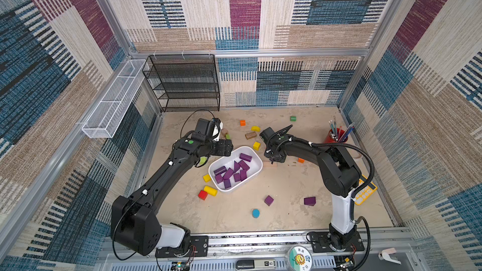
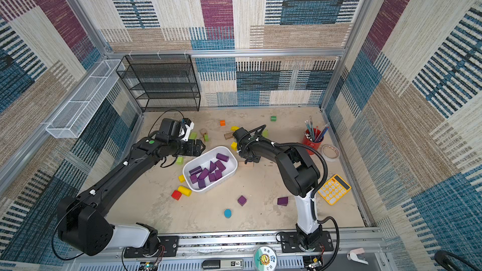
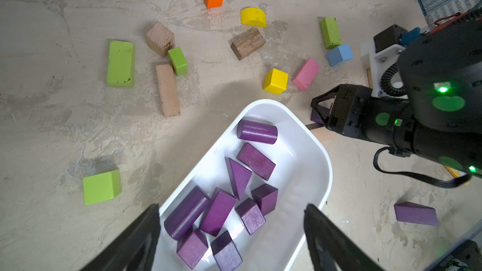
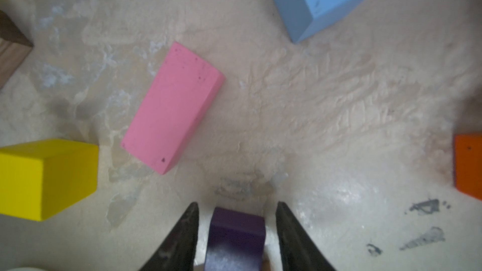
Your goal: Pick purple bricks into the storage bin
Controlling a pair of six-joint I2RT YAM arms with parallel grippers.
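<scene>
A white bin point(image 3: 321, 165) holds several purple bricks point(image 3: 256, 160). My right gripper is part open around a dark purple brick point(image 4: 236, 238) just beyond the bin's right end; I cannot tell whether the fingers touch it. My left gripper stands open above the bin with nothing between its fingers. Two more purple bricks, lie on the table in front of the right arm.
Yellow point(image 4: 65, 175), pink point(image 4: 170, 105), blue point(image 4: 321, 0) and orange point(image 4: 467, 163) blocks surround my right gripper. A pen cup point(image 2: 311, 140) and calculator point(image 2: 334, 189) sit at the right. The front middle is mostly clear.
</scene>
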